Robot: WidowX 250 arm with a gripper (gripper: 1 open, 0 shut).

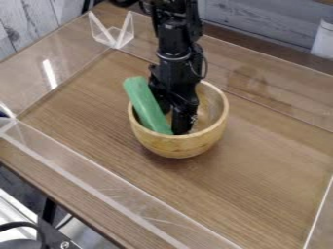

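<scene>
A wooden bowl [186, 141] stands in the middle of the table. A green elongated object [146, 102] leans in its left side, tilted toward the upper left. The black arm comes down from the top, and its gripper [174, 112] is low inside the bowl, beside the green object. The dark fingers blend together, so whether they are open, shut or holding anything cannot be told.
A clear angular object [113, 32] stands at the back left. A white object [325, 39] is at the back right edge. The wooden table [247, 185] is clear to the right and front.
</scene>
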